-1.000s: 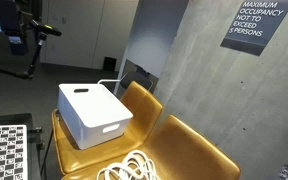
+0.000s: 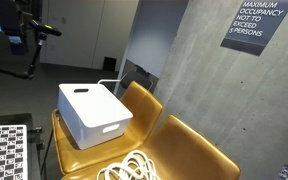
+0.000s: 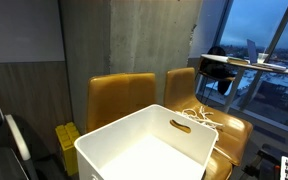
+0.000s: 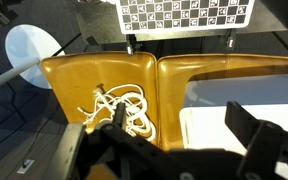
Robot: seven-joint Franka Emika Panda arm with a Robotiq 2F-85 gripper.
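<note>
My gripper shows along the bottom of the wrist view, its dark fingers spread apart with nothing visible between them. Below it, on a tan seat, lies a loose tangle of white rope (image 4: 126,108), well clear of the fingers. A white box (image 2: 92,112) with handle slots rests on the neighbouring seat; exterior view 2 looks into its open top (image 3: 149,145), and the visible part of the inside looks bare. In the wrist view the box (image 4: 209,128) is partly covered by the gripper.
A checkered board (image 4: 184,14) lies on the table beyond the seats' front edge. Tan chair backs (image 3: 121,100) and a concrete wall (image 2: 214,90) stand close behind the box and rope. A round white table (image 4: 32,42) is off to one side.
</note>
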